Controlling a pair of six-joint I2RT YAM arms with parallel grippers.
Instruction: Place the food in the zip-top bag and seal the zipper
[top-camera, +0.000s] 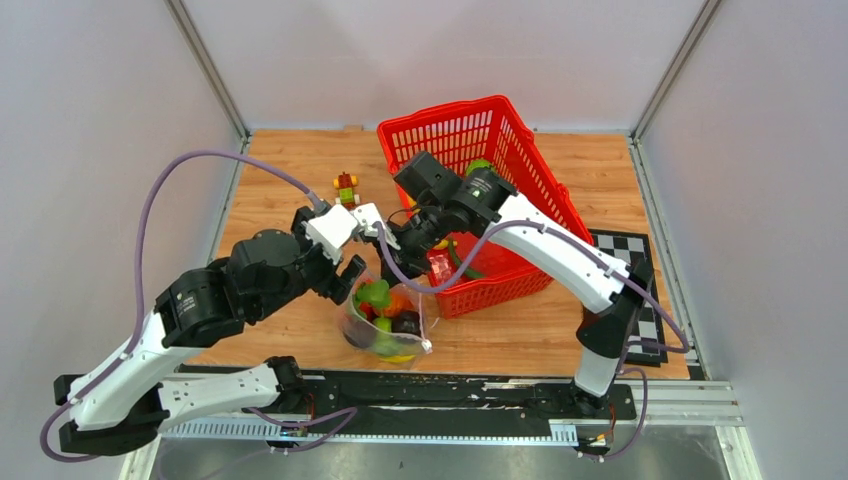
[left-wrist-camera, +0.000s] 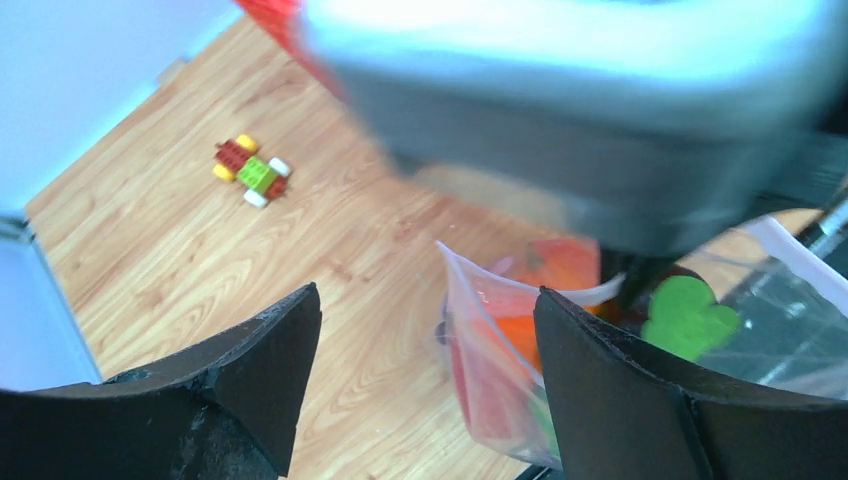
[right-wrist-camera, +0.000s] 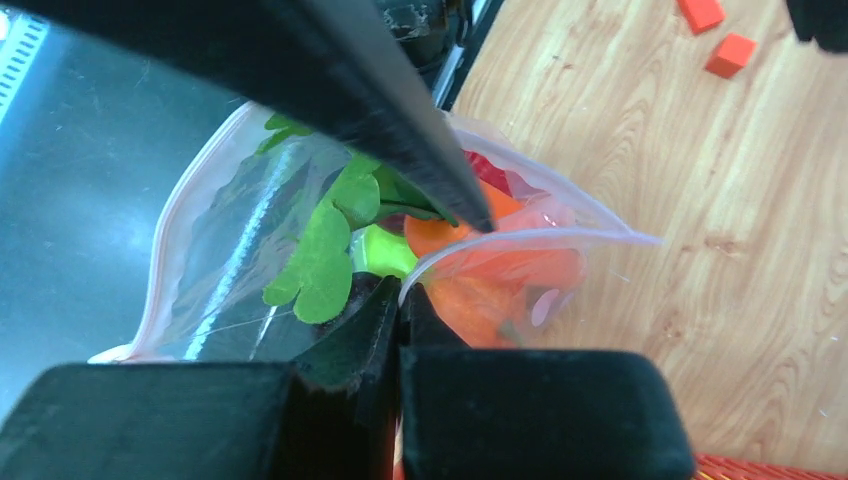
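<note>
The clear zip top bag (top-camera: 428, 322) stands near the table's front edge, its mouth gaping. Inside are a green leafy piece (right-wrist-camera: 320, 255), an orange pepper (right-wrist-camera: 470, 305), a dark round item and other play food. My right gripper is shut on one side of the bag's rim, which runs in between its fingertips. My left gripper is open, its fingers apart. In the left wrist view a pointed bag corner shows between them; no hold on it is visible. The right gripper's body covers much of that view.
Behind and to the right, a red basket (top-camera: 470, 115) holds more food. A toy brick car (top-camera: 346, 189) lies at the left back, red blocks (right-wrist-camera: 731, 55) show in the right wrist view, and a checkered board (top-camera: 640, 280) lies far right. Both arms almost touch above the bag.
</note>
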